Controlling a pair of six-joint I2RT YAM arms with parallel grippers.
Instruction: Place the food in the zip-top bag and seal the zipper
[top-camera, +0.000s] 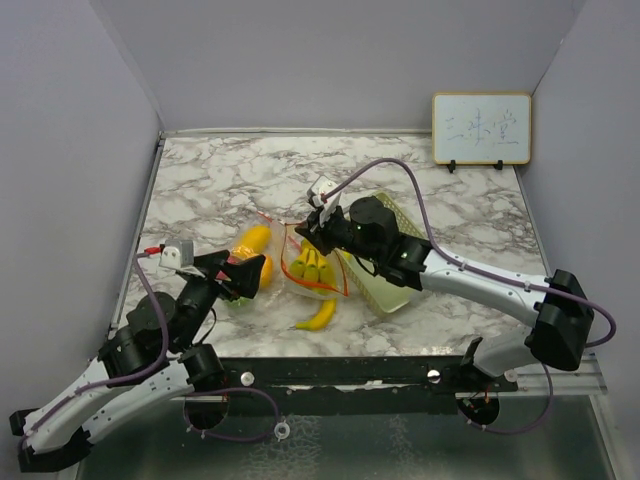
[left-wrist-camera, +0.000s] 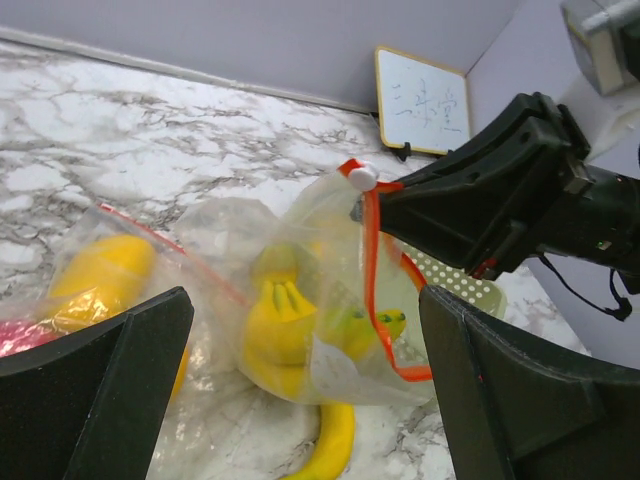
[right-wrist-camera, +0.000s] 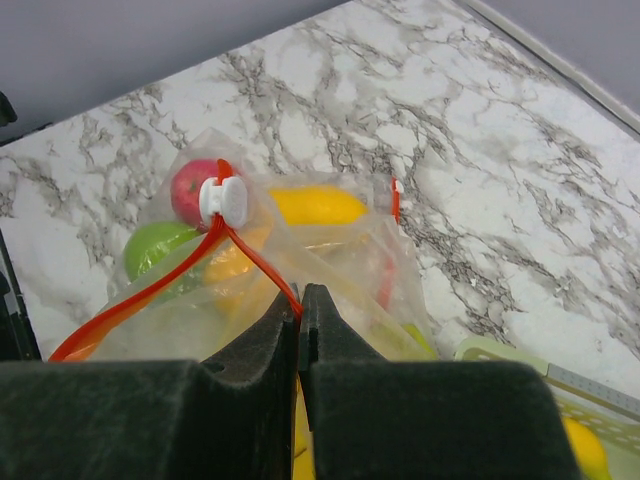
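A clear zip top bag (left-wrist-camera: 345, 300) with an orange-red zipper strip (left-wrist-camera: 371, 265) and white slider (left-wrist-camera: 363, 178) stands with its mouth gaping. Yellow bananas (left-wrist-camera: 280, 325) are inside. At the bag's rim, my right gripper is shut with the zipper strip running between its fingertips; in the top view this gripper (top-camera: 308, 232) is above the bag's far side. To the left, my left gripper (top-camera: 250, 280) is open and apart from the rim, its two dark fingers (left-wrist-camera: 110, 385) framing the bag in the left wrist view. A single banana (top-camera: 318, 317) lies on the table outside the bag.
Another clear bag (right-wrist-camera: 330, 235) holds a red fruit (right-wrist-camera: 192, 190), a green one (right-wrist-camera: 155, 248) and yellow and orange ones, lying left of the first bag. A pale green basket (top-camera: 385, 288) is at the right. The back of the marble table is bare except for a small whiteboard standing at the right.
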